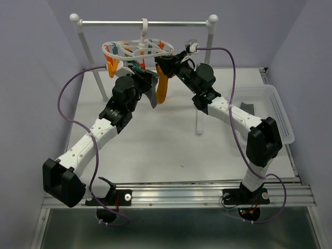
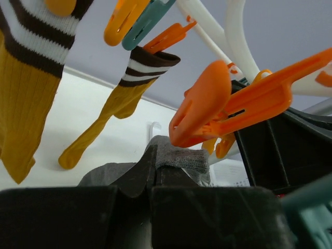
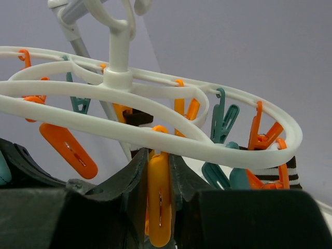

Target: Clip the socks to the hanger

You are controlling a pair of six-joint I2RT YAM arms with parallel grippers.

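Note:
A grey sock [image 2: 182, 157] is pinched in my left gripper, its cuff upward and the rest hanging, also seen in the top view as a grey sock [image 1: 151, 91]. An orange clip [image 2: 201, 106] comes down right at this cuff in the left wrist view; whether it grips the cloth cannot be told. My right gripper is shut on a yellow-orange clip [image 3: 160, 199] at the near rim of the white hanger [image 3: 244, 158]. Mustard socks with striped cuffs, one a yellow sock [image 2: 104, 111], hang from other clips.
A white frame bar [image 1: 176, 23] carries the hanger. Orange and teal clips crowd round its ring, such as a teal clip [image 3: 218, 122]. A white basket [image 1: 282, 116] at the right holds a grey cloth [image 1: 247, 108]. The middle table is clear.

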